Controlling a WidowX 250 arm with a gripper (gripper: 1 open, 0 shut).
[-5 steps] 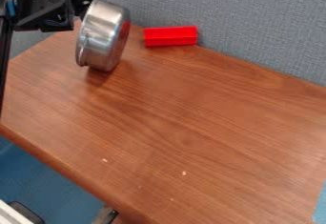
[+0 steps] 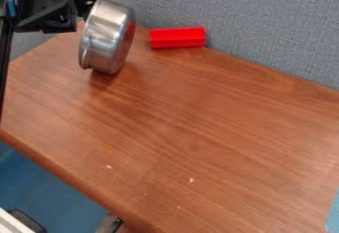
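A steel pot or bowl (image 2: 109, 37) is tilted on its side at the upper left of the wooden table (image 2: 185, 138), right beside the black gripper (image 2: 73, 1) at the top edge of the view. The gripper's fingers are mostly hidden behind the pot or out of frame, so its grip on the pot cannot be made out.
A red block (image 2: 177, 38) lies at the back of the table, against a grey padded wall (image 2: 252, 24). The middle and right of the tabletop are clear. Blue floor shows beyond the table's left edge.
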